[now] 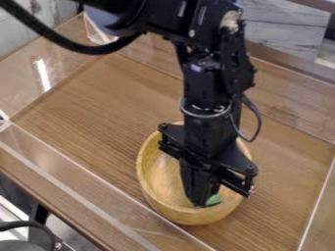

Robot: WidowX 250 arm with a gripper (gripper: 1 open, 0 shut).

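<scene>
My black gripper [199, 186] reaches down into a round tan wooden bowl [160, 178] at the lower middle of the view. Its fingertips are low inside the bowl, shut, and hide much of what is in it. A small green object [214, 200] shows partly beside the fingertips in the bowl; whether the fingers touch it I cannot tell.
The wooden table [78, 108] is clear to the left and behind the arm, with more bare wood to the right. Its edge runs along the lower left, and a grey-white wall stands at the back.
</scene>
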